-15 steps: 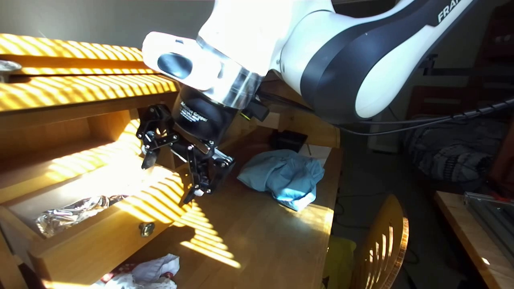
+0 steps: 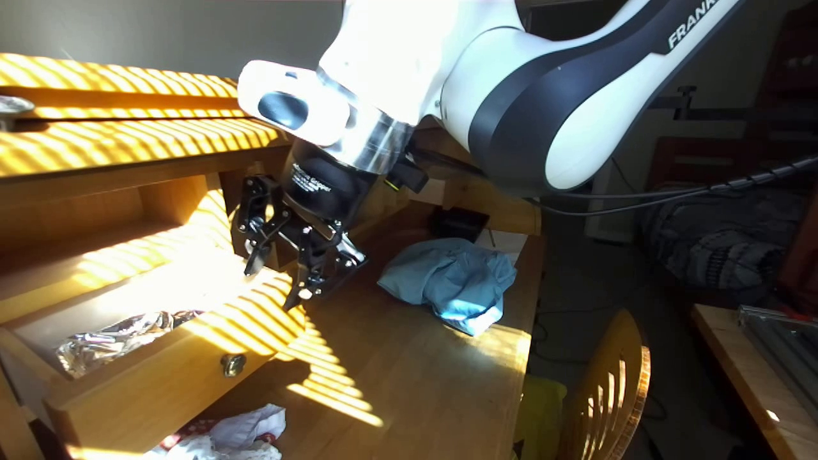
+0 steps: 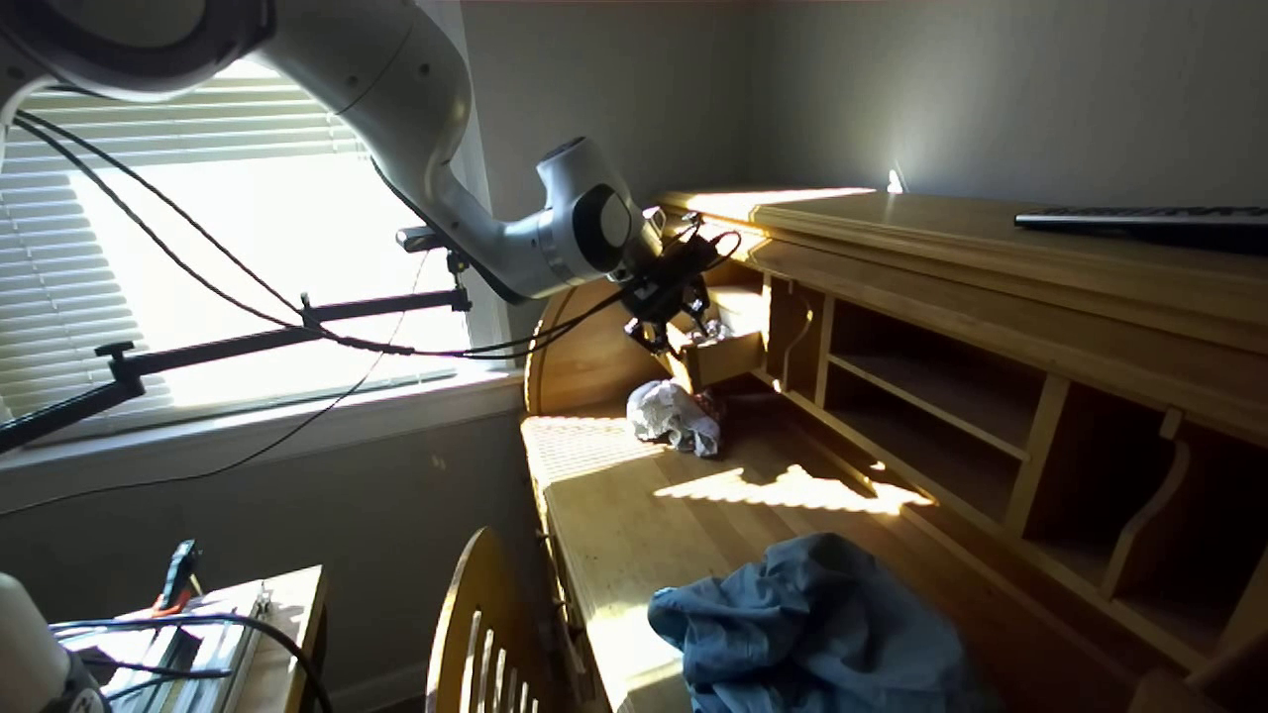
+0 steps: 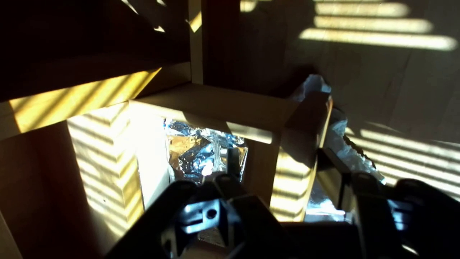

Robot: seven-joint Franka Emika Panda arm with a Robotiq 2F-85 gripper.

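Note:
My gripper [image 2: 268,287] hangs tilted over the front right corner of a pulled-out wooden drawer [image 2: 172,364], its fingers part open. In the wrist view one finger [image 4: 233,162] shows against the drawer's inside and the other finger [image 4: 334,179] lies past its front board, with that board seen between them. I cannot tell whether either touches the wood. Inside the drawer lies a crumpled silvery packet [image 2: 123,340]. The drawer's round knob [image 2: 233,365] faces the desk. Nothing is held, as far as shows.
Below the drawer a white and red cloth [image 2: 238,433] lies on the desk top [image 2: 414,375]. A blue cloth [image 2: 452,276] is heaped farther along. Shelves [image 3: 939,416] line the desk's back, and a wooden chair [image 3: 475,630] stands at its front. Mid-desk is clear.
My gripper's fingers have come closer together, and the gripper has shifted slightly at the drawer's corner. The drawer, packet and cloths look unmoved.

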